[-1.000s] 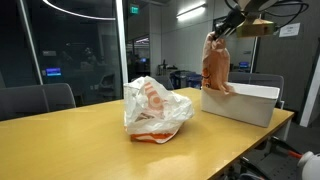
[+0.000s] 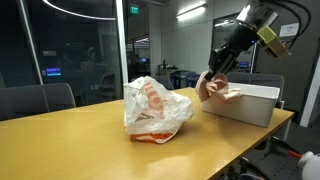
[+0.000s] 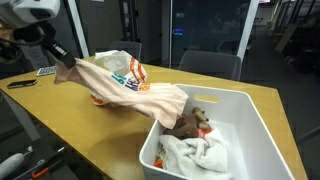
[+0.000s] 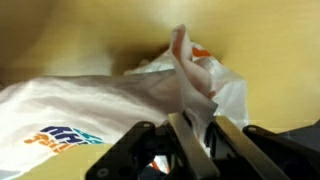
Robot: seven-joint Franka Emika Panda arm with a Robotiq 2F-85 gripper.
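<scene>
A pale pink cloth (image 3: 125,88) with orange and blue lettering is pinched by my gripper (image 3: 66,62), which is shut on it. From the fingers the cloth stretches right and down to the near rim of the white box (image 3: 258,165). In the first exterior view, the bunched cloth (image 2: 214,88) hangs below the gripper (image 2: 211,73), in front of the box (image 2: 245,104). The wrist view has the cloth (image 4: 100,100) spread left from the gripper, with a folded tip standing up past the fingers.
A crumpled white plastic bag (image 2: 155,110) with red print stands on the wooden table (image 2: 60,140). Inside the box lie a white cloth (image 3: 195,155) and a brown plush toy (image 3: 190,122). The table's left side is clear.
My gripper has come down with the cloth held in it. The cloth, earlier hanging in a long drop at the box, is now lower and more bunched. Bag and box have stayed put.
</scene>
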